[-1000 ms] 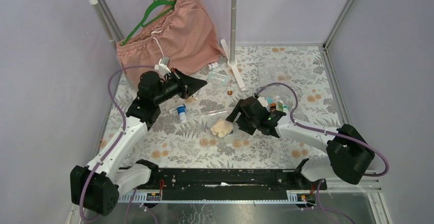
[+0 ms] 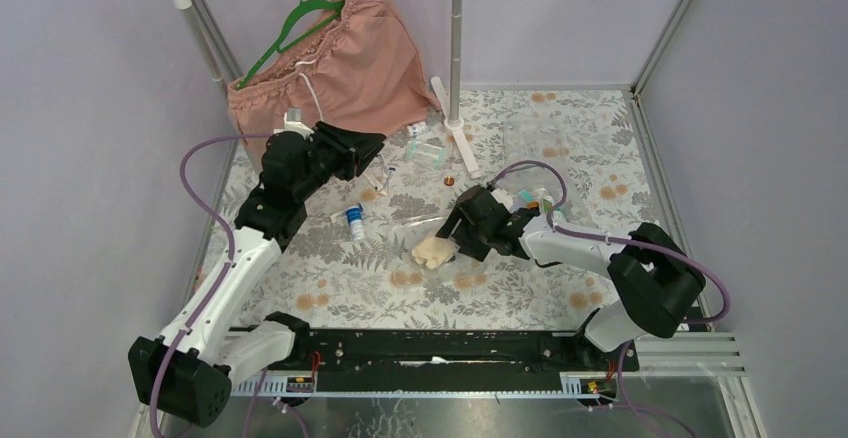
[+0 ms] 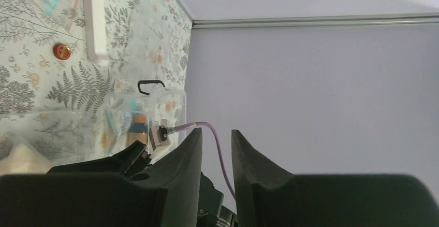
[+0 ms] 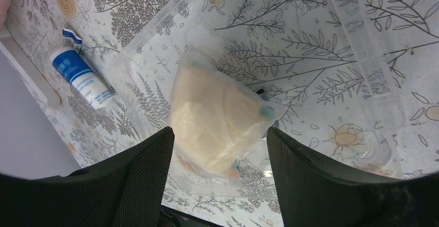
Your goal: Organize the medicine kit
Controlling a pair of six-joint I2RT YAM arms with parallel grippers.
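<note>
A clear plastic box (image 4: 362, 56) lies on the cloth with a beige bundle in clear wrap (image 4: 217, 115) inside it. My right gripper stands open over that bundle, with the fingers apart on either side of its lower part in the view; contact cannot be told. High on the left side, my left gripper (image 2: 380, 145) is partly open and empty, clear of the table items. A blue-and-white bottle (image 2: 355, 222) lies left of the box. Another clear box (image 3: 173, 100) with small bottles (image 3: 138, 128) inside stands at right, partly hidden by the right arm.
Pink shorts (image 2: 345, 73) hang at the back left. The rack's white foot (image 2: 465, 152) rests on the table. Near it are a small red cap (image 3: 61, 51) and a clear packet (image 2: 427, 153). The front strip of cloth is clear.
My left gripper has drifted left and slightly up. The right gripper has shifted a little left, its forearm swinging left and towards the back. The table items look unmoved.
</note>
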